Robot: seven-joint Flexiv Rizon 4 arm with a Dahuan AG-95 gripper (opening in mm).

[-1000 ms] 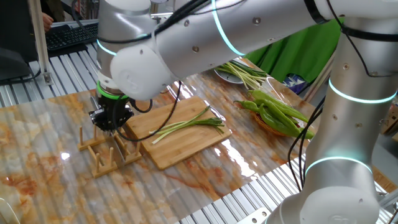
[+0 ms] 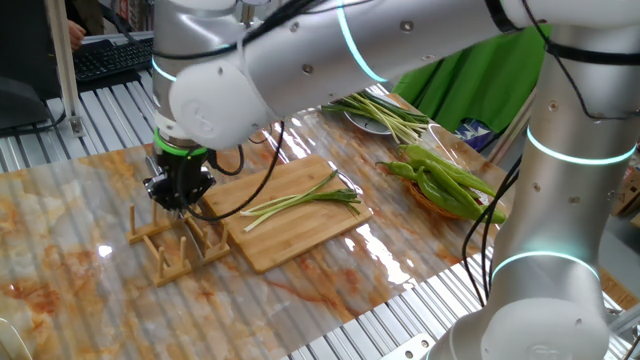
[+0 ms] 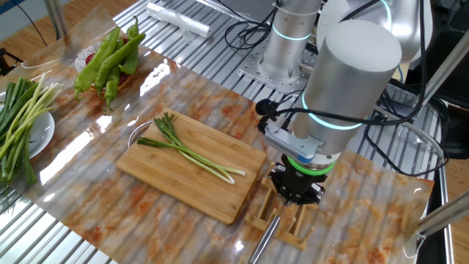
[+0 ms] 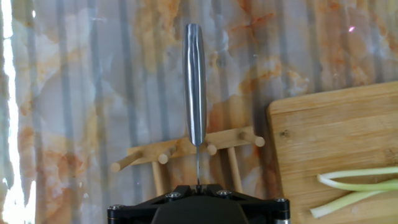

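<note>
A knife with a silver metal handle [image 4: 194, 84] shows in the wrist view, its thin blade [image 4: 198, 167] running edge-on into my gripper. The fingers appear shut on that blade. In exterior view 2 the handle [image 3: 264, 240] slants out from below the gripper [image 3: 292, 196]. A wooden peg rack [image 2: 172, 262] stands on the table directly beneath the gripper [image 2: 180, 206]. Whether the blade's hidden part touches the rack, I cannot tell.
Spring onions [image 3: 192, 152] lie on a wooden cutting board [image 3: 157, 174] close beside the rack. Farther off are green peppers [image 2: 440, 185] in a basket and more onions [image 2: 385, 112] on a plate. Bare marbled tabletop [image 2: 80, 300] extends beyond the rack's other side.
The arm has shifted slightly to the left in exterior view 1. A thin bright strip seen below the gripper a second ago shows less now. The rack appears very slightly shifted.
</note>
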